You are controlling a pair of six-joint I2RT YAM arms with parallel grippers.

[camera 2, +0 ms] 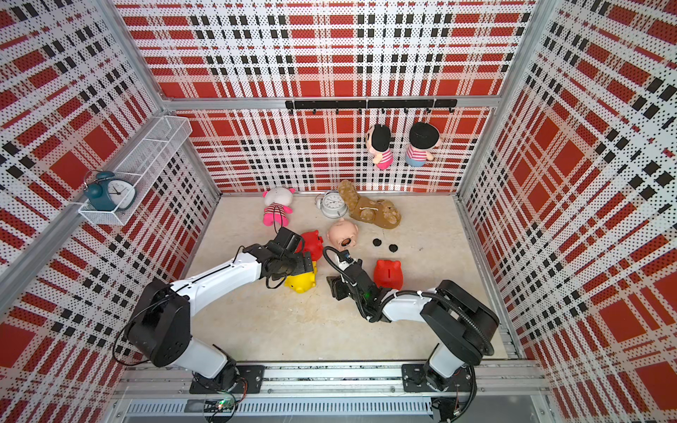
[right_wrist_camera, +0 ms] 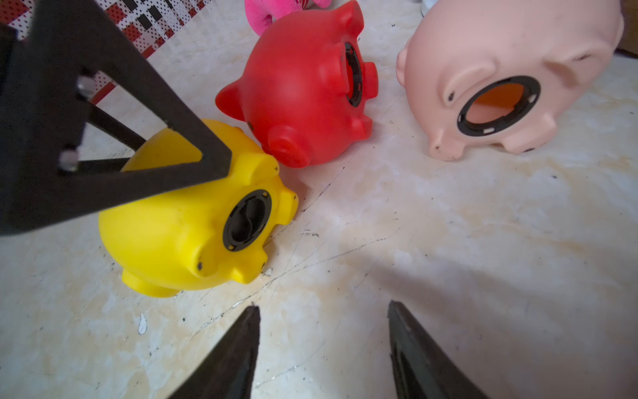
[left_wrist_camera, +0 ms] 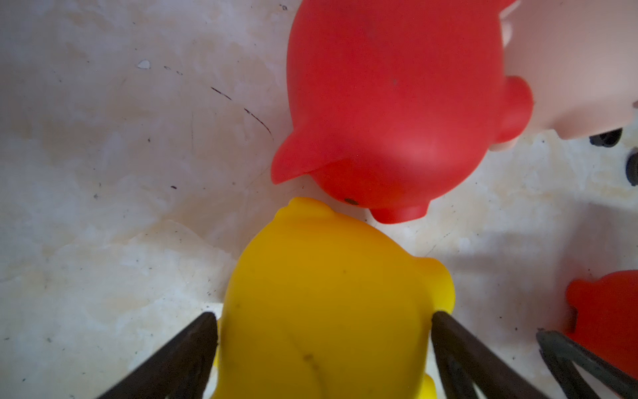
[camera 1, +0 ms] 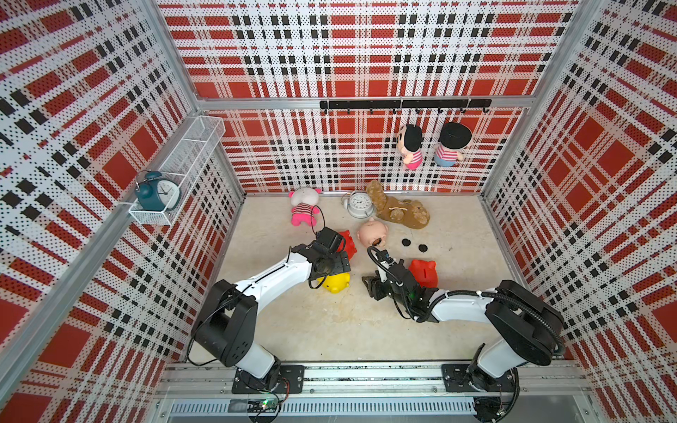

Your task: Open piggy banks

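Note:
My left gripper is open over the yellow piggy bank [left_wrist_camera: 325,292], its fingers at either side. In the right wrist view that bank shows a black-ringed belly hole [right_wrist_camera: 247,219]. The red piggy bank [right_wrist_camera: 292,93] beside it and the pink one [right_wrist_camera: 505,46] show black-ringed holes too; the pink one's looks open. My right gripper stands open just right of the yellow bank, nothing between its fingers. A second red piggy bank [camera 2: 388,273] sits at the right behind my right arm, slot up. Two black round caps [camera 1: 406,242] lie right of the pink bank.
A pink plush [camera 1: 304,211], a white clock [camera 1: 359,204] and a brown bear [camera 1: 405,211] lie along the back. A wire shelf with a teal clock [camera 1: 158,191] hangs on the left wall. The front of the table is clear.

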